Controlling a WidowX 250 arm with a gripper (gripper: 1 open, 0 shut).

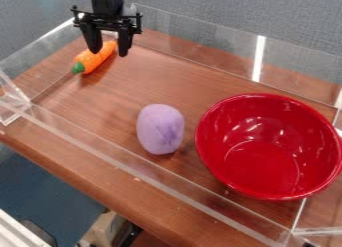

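My black gripper (108, 43) hangs at the top left, its fingers open and pointing down just above an orange carrot (91, 58) with a green tip, which lies on the wooden table. A purple oval object (160, 128) rests near the middle. A large red bowl (267, 148) stands at the right.
Clear plastic walls border the wooden table (187, 71) on its sides, with a low one along the front. The part of the table right behind the purple object is free.
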